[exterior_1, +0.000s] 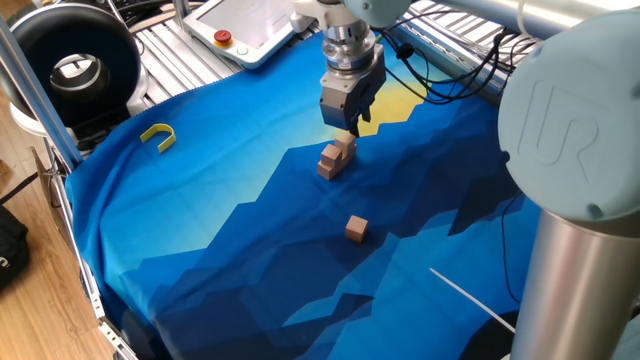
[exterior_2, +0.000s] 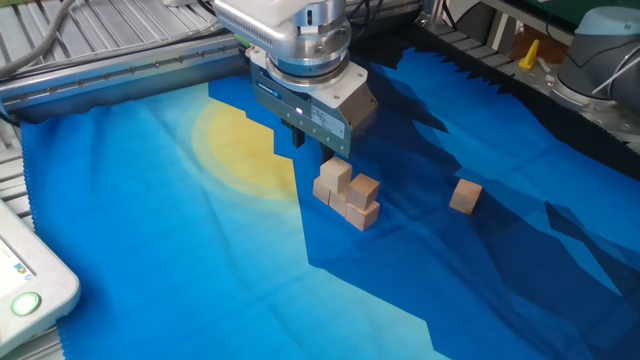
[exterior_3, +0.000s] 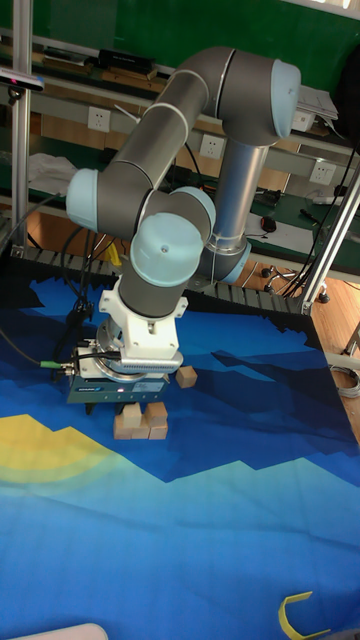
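Note:
Several small wooden blocks stand together on the blue cloth, a low row with two more on top: a paler upper block and a browner upper block. One lone block lies apart from them, seen also in exterior view 1 as a single cube. My gripper hangs just behind the stack, pointing down. Its two dark fingers are apart, and no block shows between them. The nearer fingertip ends close to the paler upper block; whether they touch I cannot tell.
A yellow curved strip lies far from the blocks on the cloth. A teach pendant with a red button sits beyond the cloth's edge. A thin white stick lies near the arm's base. Much of the cloth is clear.

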